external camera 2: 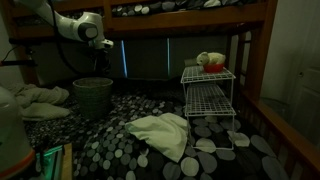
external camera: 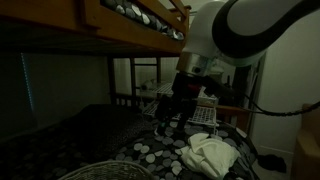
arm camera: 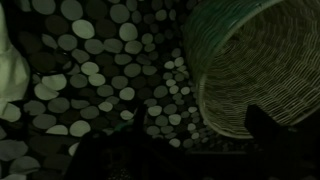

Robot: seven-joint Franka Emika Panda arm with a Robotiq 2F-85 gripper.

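Observation:
A white cloth (external camera: 212, 156) lies crumpled on the dark, dot-patterned bedding; exterior view 2 shows the same cloth (external camera 2: 160, 134) spread in front of the wire rack. At the near edge of exterior view 1 is the rim of a woven basket (external camera: 105, 170). My gripper (external camera: 172, 118) is in the air above the bedding, its fingers open. The wrist view has the open basket (arm camera: 265, 65) at upper right, just beyond one dark finger (arm camera: 262, 126), and the cloth (arm camera: 10, 72) at the left edge. Nothing shows between the fingers. The basket's inside looks empty in the part visible.
A two-tier white wire rack (external camera 2: 208, 98) stands on the bedding, with a red bowl (external camera 2: 213, 69) holding a pale item on top. The upper bunk (external camera: 120, 30) hangs overhead, and a wooden rail (external camera 2: 268, 132) runs along the right. Bare bedding surrounds the cloth.

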